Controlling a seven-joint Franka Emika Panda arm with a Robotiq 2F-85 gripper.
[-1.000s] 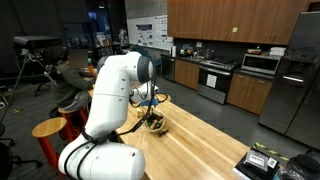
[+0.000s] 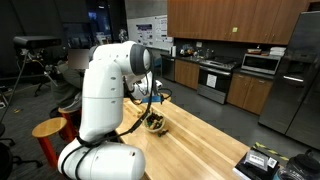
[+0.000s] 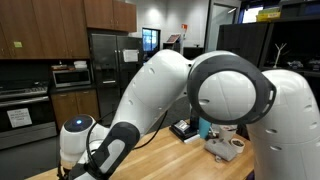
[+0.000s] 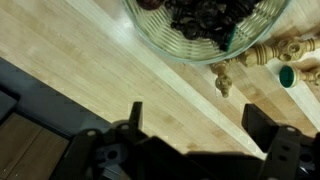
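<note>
In the wrist view my gripper stands open above a pale wooden table (image 4: 110, 75), its dark fingertips wide apart and nothing between them. A round woven basket (image 4: 190, 48) with dark turned pieces (image 4: 207, 18) in it sits at the top, cut off by the frame. Several light wooden pieces like chessmen (image 4: 292, 50) lie right of it; one small piece (image 4: 222, 80) rests close below the basket's rim. Exterior view 1 shows the basket (image 2: 154, 123) on the table beside the arm. Exterior view 2 hides it behind the arm.
Clear tabletop (image 2: 200, 145) stretches right of the basket. A black and white box (image 2: 258, 162) and dark items (image 2: 300, 168) stand at the table's right end. Red-legged stools (image 2: 48, 128) are on the left. A blue cup-like thing (image 3: 205, 129) stands by the arm.
In exterior view 1 the upper part of my arm has shifted slightly. The basket and the table have not visibly moved.
</note>
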